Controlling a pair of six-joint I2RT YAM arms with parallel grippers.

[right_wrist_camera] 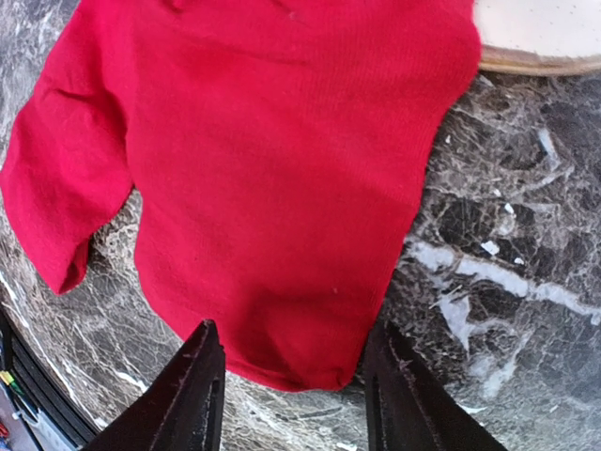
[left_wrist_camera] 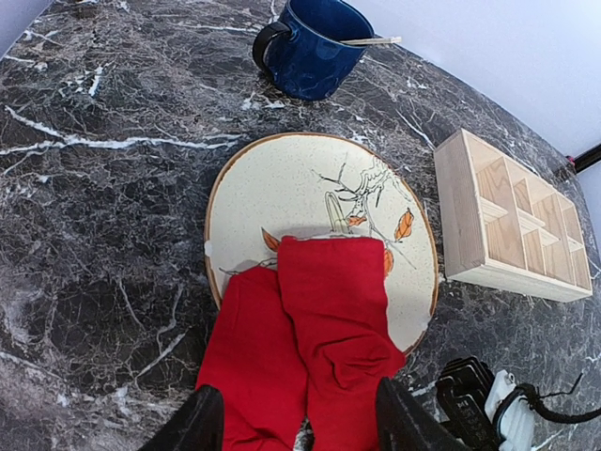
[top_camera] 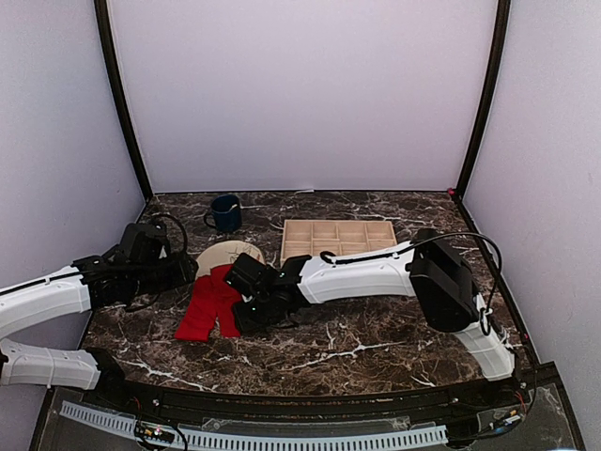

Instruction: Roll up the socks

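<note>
Two red socks lie side by side, their upper ends on a round cream plate (left_wrist_camera: 272, 183) and their lower ends on the dark table. In the left wrist view the left sock (left_wrist_camera: 252, 366) lies flat, and the right sock (left_wrist_camera: 333, 287) has wrinkles halfway down. My left gripper (top_camera: 191, 268) is open beside the plate's left edge, nothing between its fingers. Over the right sock's lower end stands my right gripper, open, the sock's end showing between its parted fingers. Whether those fingers touch the cloth, I cannot tell.
A blue mug (left_wrist_camera: 310, 52) with a thin stick in it stands behind the plate. To the plate's right is a wooden compartment box (left_wrist_camera: 465, 211), partly behind my right arm (top_camera: 357, 280) in the top view. The front right of the table is clear.
</note>
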